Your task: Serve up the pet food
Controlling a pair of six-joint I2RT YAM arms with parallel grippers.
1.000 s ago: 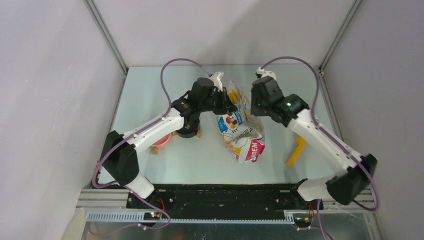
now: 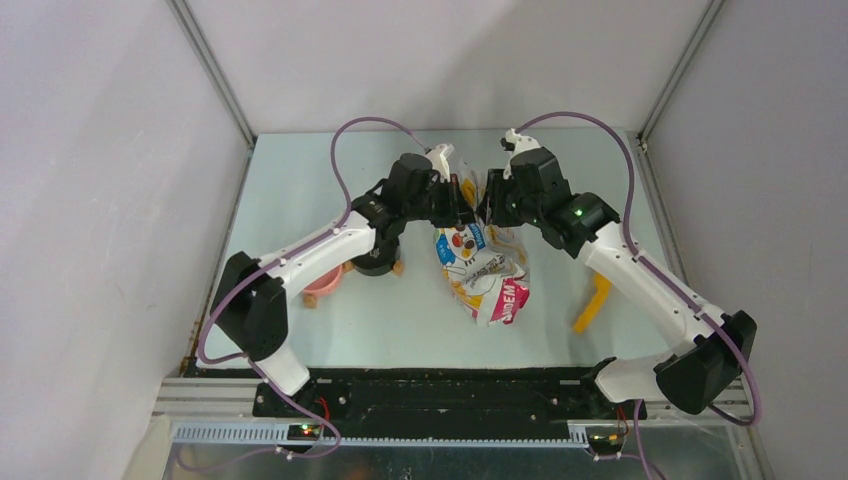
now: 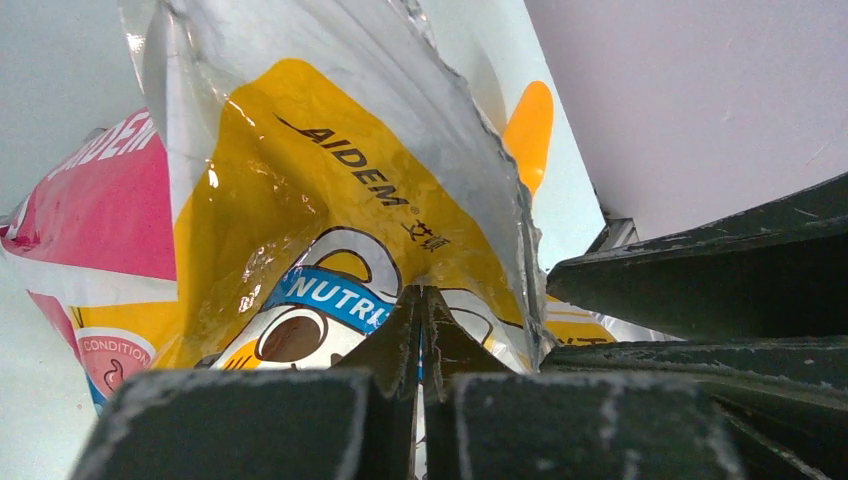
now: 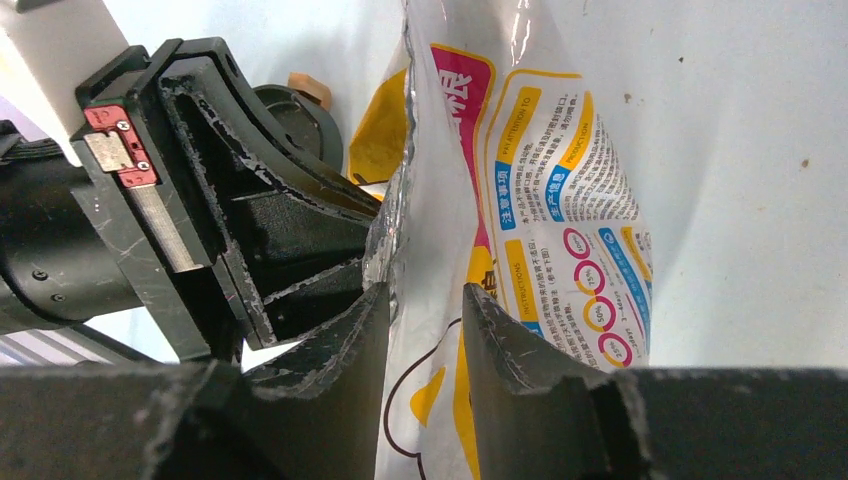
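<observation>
The pet food bag [image 2: 485, 275], white with yellow, blue and pink print, stands mid-table with its clear upper part between the two grippers. My left gripper is shut, its fingertips against the printed front near the word NUTRI; whether they pinch any film cannot be seen. From the other side, my right gripper is open, its fingers straddling the bag's crinkled side edge [image 4: 440, 215], with film in the gap. Left of the bag, partly under the left arm, are a pink bowl [image 2: 323, 284] and a black bowl [image 2: 375, 262].
An orange scoop [image 2: 592, 304] lies on the table to the right, below the right arm. The two grippers are very close together at the bag's top. Bare table [image 2: 390, 330] shows in front of the bowls.
My right gripper has moved left onto the bag's upper edge, close to the left gripper. The left arm has shifted slightly right, and the bag stands where it was.
</observation>
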